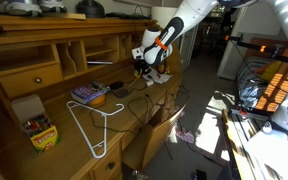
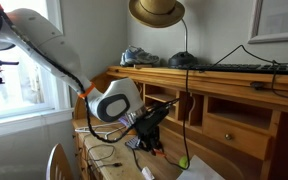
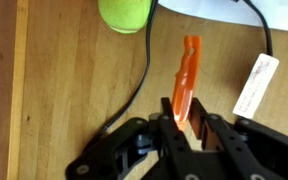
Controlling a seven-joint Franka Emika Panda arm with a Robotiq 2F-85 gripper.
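Observation:
In the wrist view, a slim orange object [image 3: 187, 75] stands out between the fingertips of my gripper, which is shut on it. Its lower end is hidden by the fingers. Wooden desk surface lies below. From the second exterior view, my gripper [image 2: 152, 145] points down over the desk, with a little orange showing near its tips. The first exterior view has the gripper [image 1: 139, 68] small at the desk's far end, where the held object is hard to make out.
A green ball [image 3: 125, 12] lies near a black cable [image 3: 136, 92]. A white block [image 3: 256, 86] sits to the right. Elsewhere on the desk are a white hanger [image 1: 101, 126], a crayon box [image 1: 41, 132] and an orange-and-purple item [image 1: 89, 93]. Cubbies line the back.

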